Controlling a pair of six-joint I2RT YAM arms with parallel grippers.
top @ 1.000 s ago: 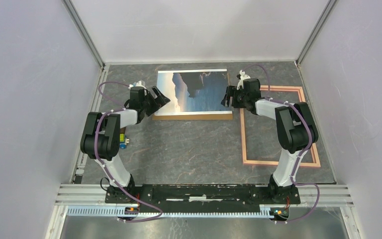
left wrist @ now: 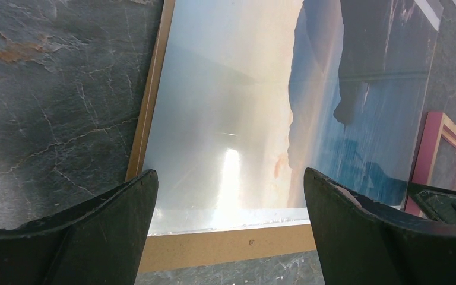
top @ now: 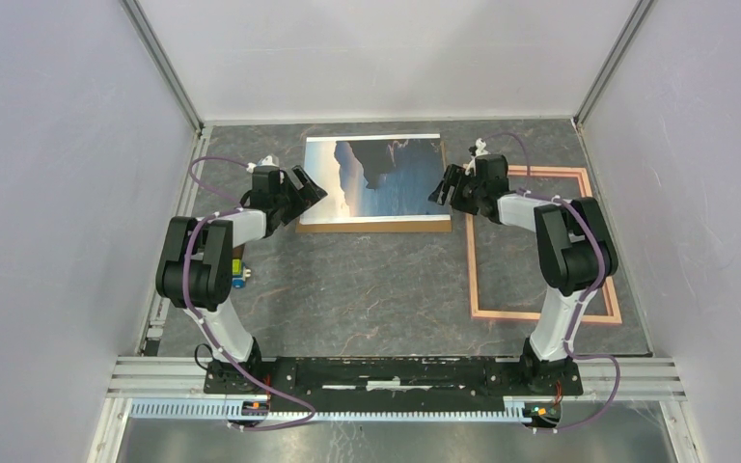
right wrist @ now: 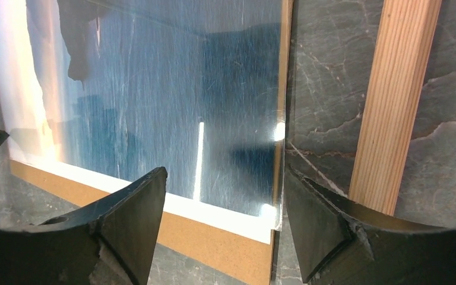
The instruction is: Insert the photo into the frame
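The photo [top: 376, 178], a glossy sea-and-cliff print with white edges, lies on a brown backing board [top: 374, 228] at the back middle of the table. A strip of board shows along its front edge. To the right rests the empty pinkish wooden frame [top: 472, 280]. My left gripper is open near the photo's front left part, with nothing held between its fingers. Over the front right corner of photo and board, my right gripper has its fingers apart. Whether any fingertip touches the photo, I cannot tell.
A small yellow and blue item [top: 240, 273] lies by the left arm. The right arm passes above the frame's left and middle part. Bare grey table [top: 376, 289] stretches in front of the photo.
My right gripper has turned slightly and its body has shifted a little to the right. The left arm has barely moved; photo, board and frame stay where they were.
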